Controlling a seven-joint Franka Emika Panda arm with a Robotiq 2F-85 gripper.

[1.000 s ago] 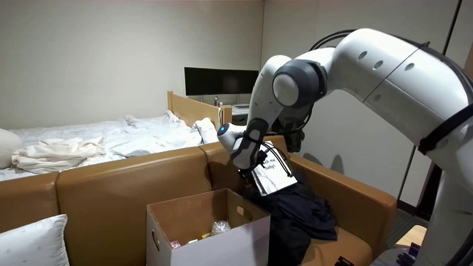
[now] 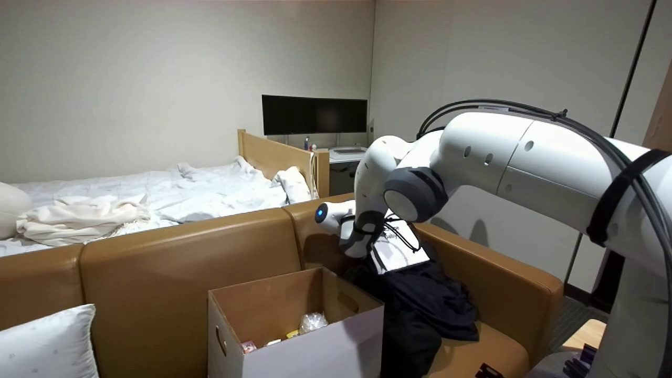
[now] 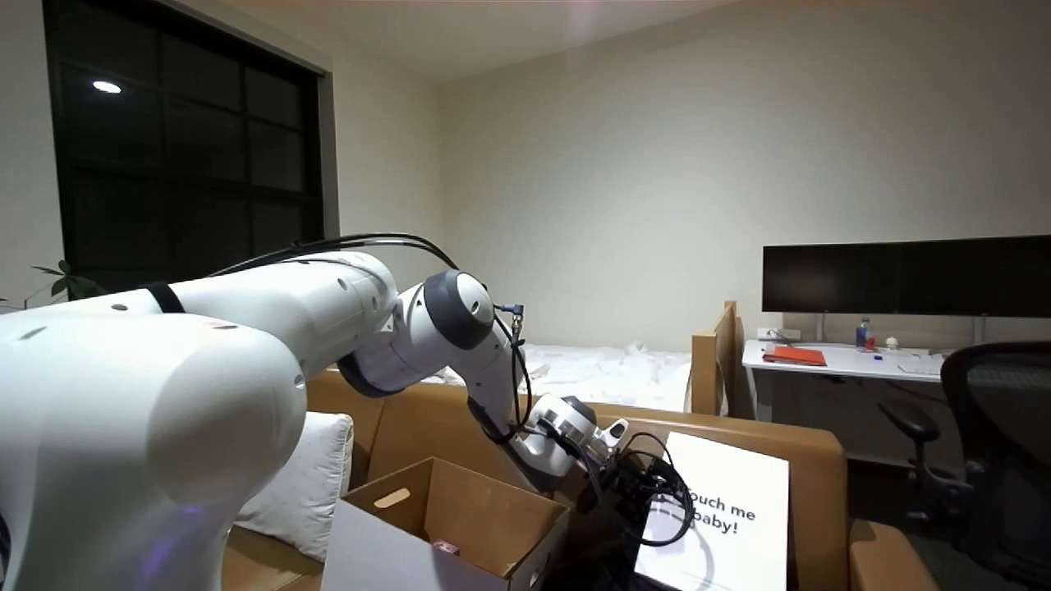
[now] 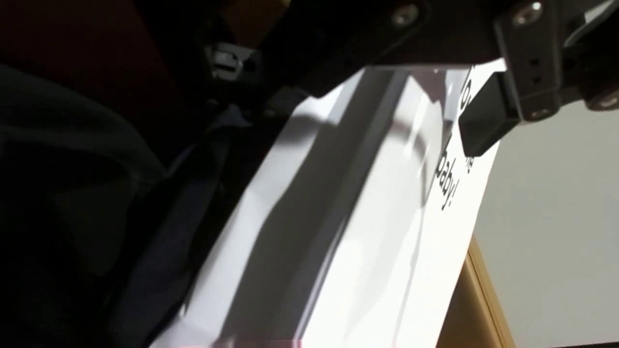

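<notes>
A white paper bag [image 3: 724,512] printed with black words, "baby!" among them, leans against the couch's right end. In exterior view 1 the bag [image 2: 400,249] is partly covered by the wrist and cables and stands over dark clothing [image 2: 434,296]. My gripper is at the bag in the wrist view, its fingers apart. One black fingertip [image 4: 487,116] lies over the printed face; the other finger is dark and hard to make out on the left. The bag's folded side [image 4: 307,214] runs between them, and whether both fingers touch it cannot be told.
An open cardboard box [image 2: 296,334] with a few small items stands on the couch left of the bag. The brown couch backrest [image 2: 189,252] rises behind, and the right armrest [image 2: 497,264] closes off that side. A white pillow [image 2: 50,346] lies far left.
The arm has come down, its elbow and wrist lower than before. In exterior view 1 the wrist has shifted slightly right, and the bag's printed face has moved a little right.
</notes>
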